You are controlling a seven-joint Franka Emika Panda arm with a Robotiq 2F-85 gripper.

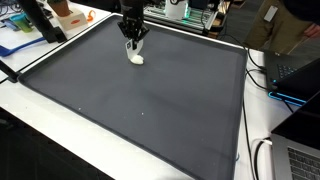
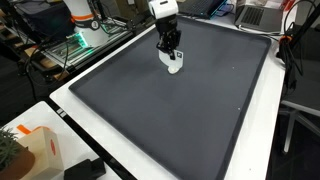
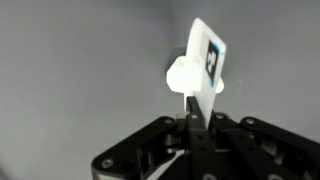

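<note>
My gripper is shut on a slim white piece [image 3: 205, 62], which carries a dark square marking with a light pattern in the wrist view. In exterior view 1 this white piece [image 1: 135, 48] hangs tilted beneath the black fingers, low over the dark tabletop. A small rounded white object [image 1: 137, 60] lies right below it. The wrist view shows that white object [image 3: 180, 76] partly hidden behind the held piece. Whether the two touch, I cannot tell.
Most of the dark grey table [image 2: 180, 110] is bare. An orange item [image 1: 68, 18] and other clutter stand beyond the far left edge. Laptops [image 1: 297, 145] sit off to the right, and a potted plant [image 2: 14, 155] is outside the near left edge in exterior view 2.
</note>
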